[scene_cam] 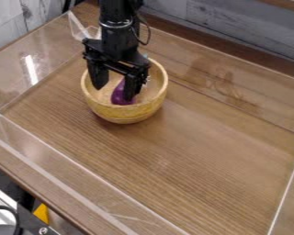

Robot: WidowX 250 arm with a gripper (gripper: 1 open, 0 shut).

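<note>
A round yellow bowl (122,112) sits on the wooden table, left of centre toward the back. A purple elongated object (121,95) lies inside it, partly hidden by my black gripper (117,81). The gripper reaches down into the bowl, its fingers apart, one near the bowl's left part and one over the purple object. Whether anything is held between them is hard to tell.
The wooden table (186,165) is clear in front of the bowl and to its right. A pale wall runs along the back and left, and some cables lie beyond the lower left edge.
</note>
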